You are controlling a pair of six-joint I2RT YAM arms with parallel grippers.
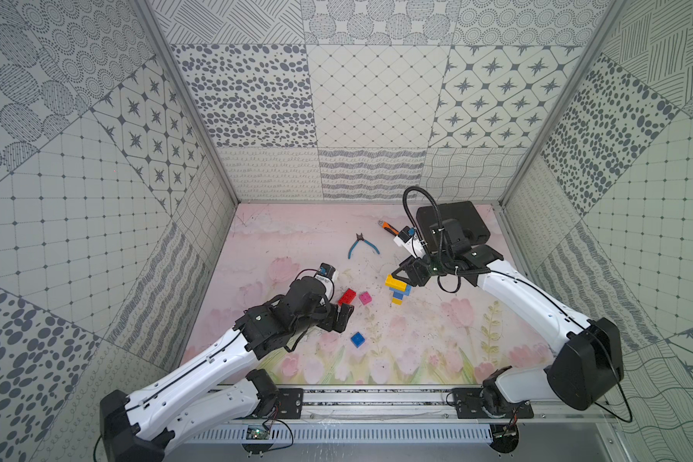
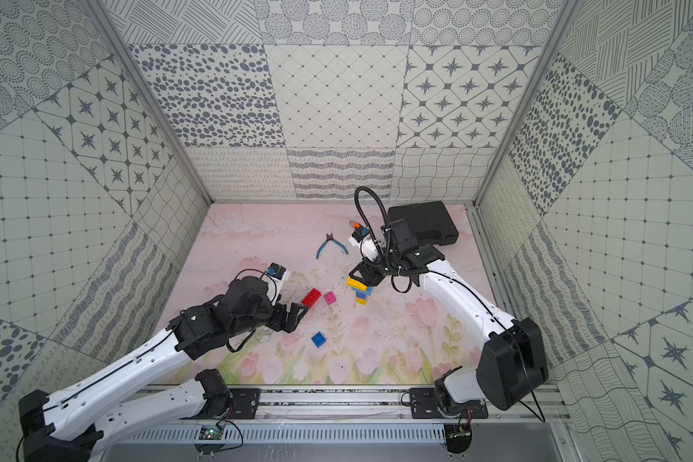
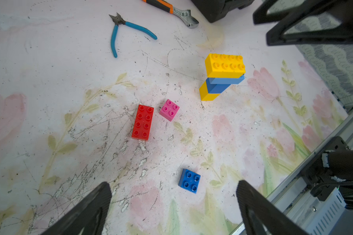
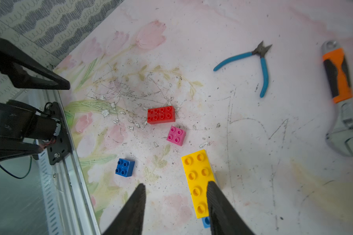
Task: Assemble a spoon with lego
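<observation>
A stack of yellow, blue and yellow bricks (image 3: 224, 65) stands right of centre, yellow 2x4 on top. My right gripper is above the stack, open, its blurred fingertips either side of the yellow top in its wrist view, apparently clear of it. A red 2x4 brick (image 3: 142, 122), a pink 2x2 brick (image 3: 169, 110) and a blue 2x2 brick (image 3: 189, 181) lie separately on the table, left of the stack. My left gripper hangs open above the table, near the red and blue bricks, nothing between its fingers.
Blue cutters (image 4: 264, 72) and an adjustable wrench (image 4: 337, 76) lie at the back, with a black case (image 1: 458, 219) at the back right. The back left of the table is clear. A metal rail (image 1: 331, 389) runs along the front edge.
</observation>
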